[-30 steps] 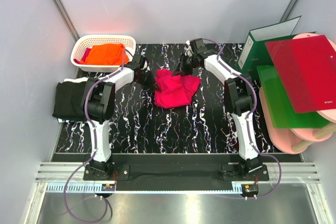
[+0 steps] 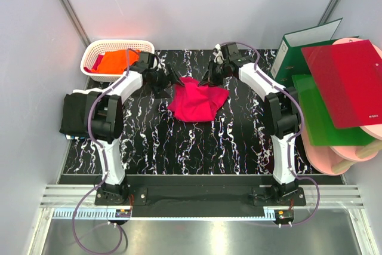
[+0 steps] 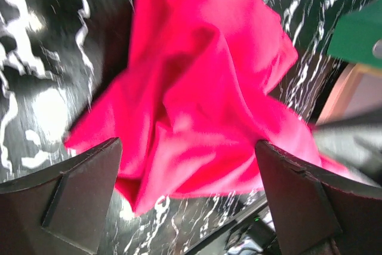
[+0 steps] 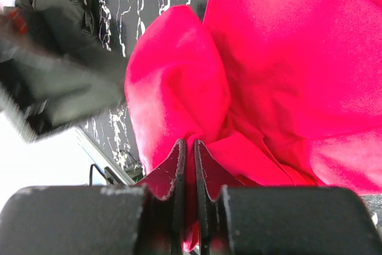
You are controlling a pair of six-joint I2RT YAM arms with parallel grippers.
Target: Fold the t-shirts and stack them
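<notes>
A crumpled pinkish-red t-shirt [image 2: 196, 103] lies bunched at the middle of the table, below the two arms. In the right wrist view, my right gripper is shut on a gathered fold of the shirt [image 4: 271, 82], which hangs up to the fingertips. My left gripper is wide open above the shirt's left part. Loose folds of the shirt [image 3: 197, 111] show between its spread fingers, ungripped. The shirt's shape is too rumpled to make out sleeves or collar.
A white basket [image 2: 86, 67] with orange and red cloth stands at the back left. Folded dark cloth [image 2: 77, 113] lies at the left edge. Green and red boards [image 2: 352, 82] fill the right side. The table's front is free.
My left gripper has opened and shifted up and to the left of where it was about a second ago. The right gripper has moved slightly right. The shirt's left edge spreads farther left.
</notes>
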